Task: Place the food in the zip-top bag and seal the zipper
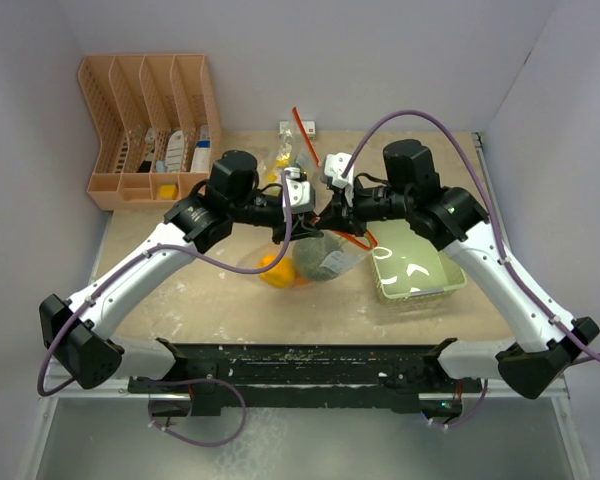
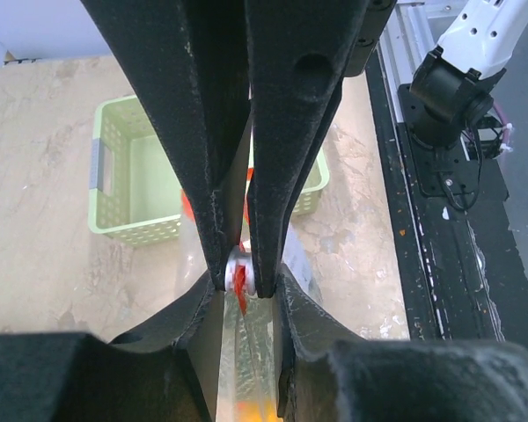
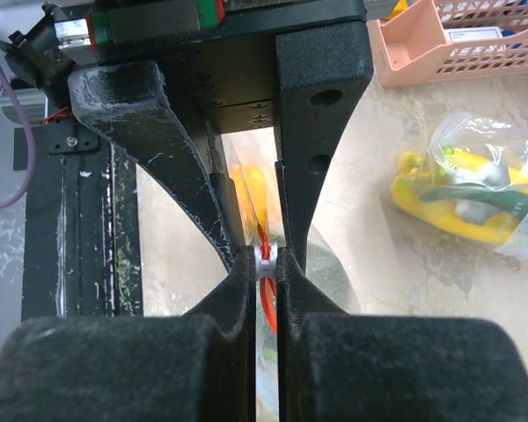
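A clear zip bag holding a yellow pepper (image 1: 278, 268) and a grey-green item (image 1: 316, 258) hangs below both grippers at centre. My right gripper is shut on the bag's red zipper top with its white slider. My left gripper is at the same spot, its fingertips either side of the slider and red strip; whether it is closed on them is hard to tell. A second bag of yellow food (image 3: 458, 189) lies behind, with a red strip on it in the top view.
A green basket (image 1: 420, 260) stands right of the bag. A tan divided organizer (image 1: 115, 130) stands at the back left. The front and left of the table are mostly clear.
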